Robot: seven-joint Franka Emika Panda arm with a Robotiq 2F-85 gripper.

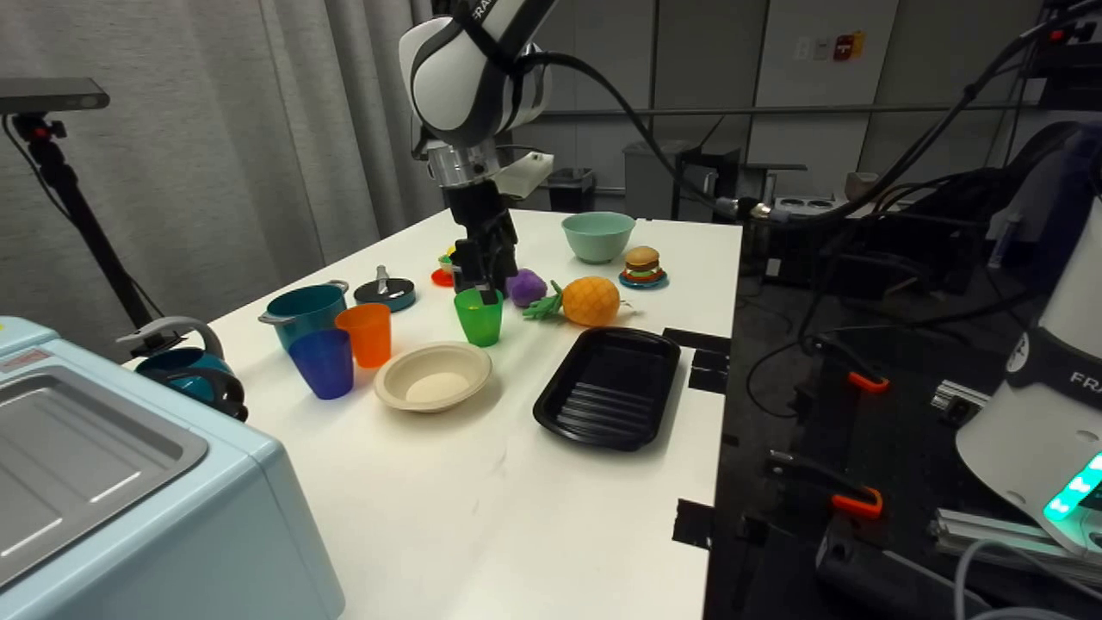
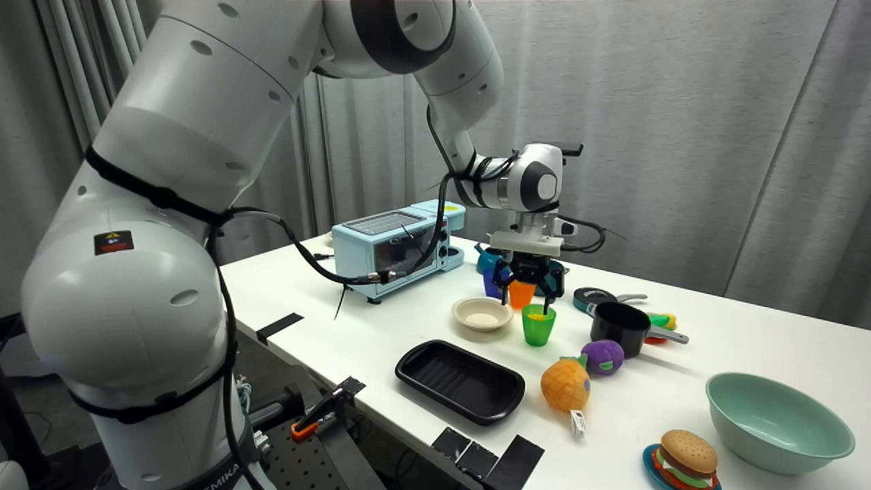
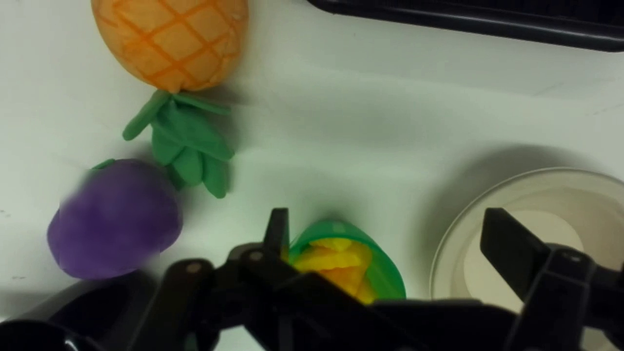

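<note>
My gripper (image 2: 526, 307) points down over the table, its two fingers spread wide. In the wrist view the green cup (image 3: 383, 266) lies between the fingers, close to the left finger (image 3: 278, 231), with yellow pieces (image 3: 336, 257) inside it. The right finger (image 3: 506, 251) appears over the beige bowl (image 3: 450, 257). In exterior view 2 one fingertip overlaps the rim of the green cup (image 2: 538, 328); whether it touches, I cannot tell. Part of the cup is hidden by the gripper in the wrist view.
A plush pineapple (image 2: 565, 385), purple plush (image 2: 602, 356) and black pot (image 2: 618, 328) stand near the cup. The orange cup (image 1: 367, 332), blue cup (image 1: 325, 363) and black tray (image 1: 609, 387) are also around it. The front of the table beside the toaster oven (image 1: 207, 517) is clear.
</note>
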